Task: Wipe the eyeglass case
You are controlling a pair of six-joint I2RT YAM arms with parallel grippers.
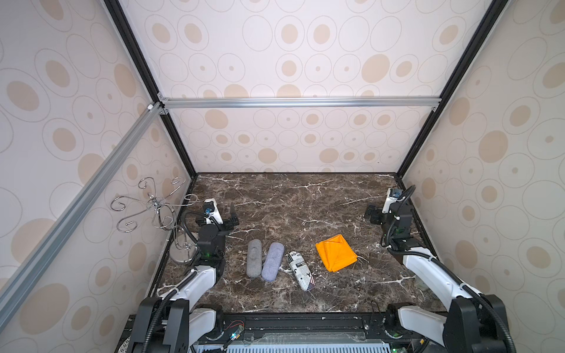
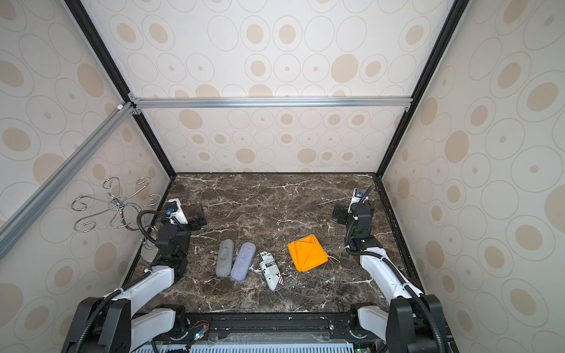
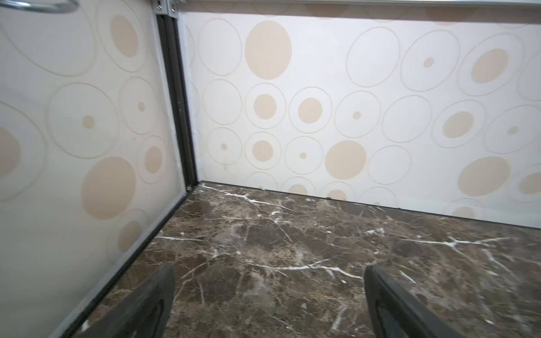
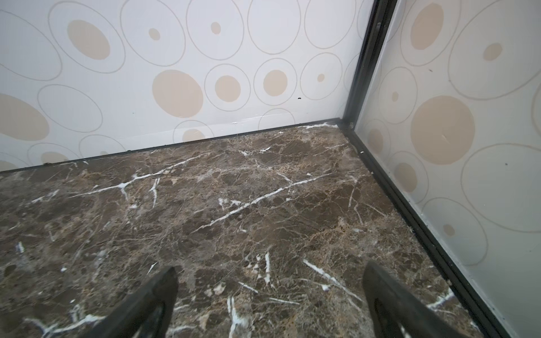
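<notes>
Three elongated cases lie at the front centre in both top views: a dark grey one (image 1: 254,259), a lavender one (image 1: 272,261) and a white printed one (image 1: 299,270). A folded orange cloth (image 1: 336,253) lies to their right. My left gripper (image 1: 217,217) is raised at the left, beyond the cases; in its wrist view the blurred fingers stand wide apart. My right gripper (image 1: 375,213) is raised right of and beyond the cloth, also open, with only marble behind its fingers in the right wrist view.
A wire rack (image 1: 154,204) juts from the left side beside the left arm. The back half of the marble table (image 1: 294,200) is clear. Patterned walls with metal rails close in the sides and back.
</notes>
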